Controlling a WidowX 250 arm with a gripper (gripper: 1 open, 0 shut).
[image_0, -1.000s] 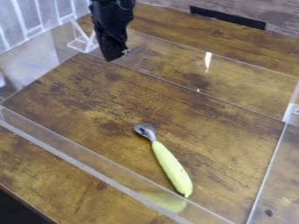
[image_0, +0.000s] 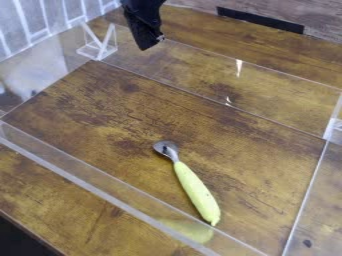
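Note:
A utensil with a pale yellow-green handle (image_0: 195, 189) and a small metal head lies on the wooden surface inside a clear-walled enclosure, in the lower middle of the view. My black gripper (image_0: 150, 38) is at the top edge, above the back left of the enclosure and well away from the utensil. Only its lower end shows, and it is too dark and small to tell how its fingers stand.
Clear plastic walls (image_0: 74, 170) border the work area on the sides, front and back, with a white bracket (image_0: 98, 42) at the back left corner. The wooden floor (image_0: 120, 110) around the utensil is clear.
My gripper has moved upward and a little to the right, partly out of the frame. The utensil has not moved.

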